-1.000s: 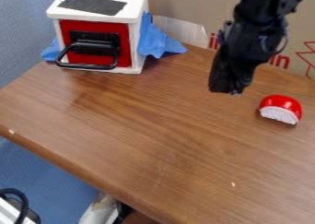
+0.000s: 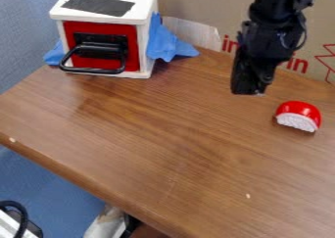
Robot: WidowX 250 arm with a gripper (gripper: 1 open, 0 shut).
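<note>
My black gripper (image 2: 250, 77) hangs over the back right of the wooden table, left of and above a red object with a white front edge (image 2: 297, 115). Whether the gripper is open or shut I cannot make out. A white toy oven (image 2: 136, 17) with a red door and black handle stands at the back left on a blue cloth (image 2: 171, 41).
The middle and front of the wooden table (image 2: 157, 154) are clear. A cardboard panel with red print stands behind it at the right. Blue floor shows beyond the table's left edge, with a black cable at the lower left.
The gripper moved slightly right and up since about a second ago. The red object and toy oven have stayed put.
</note>
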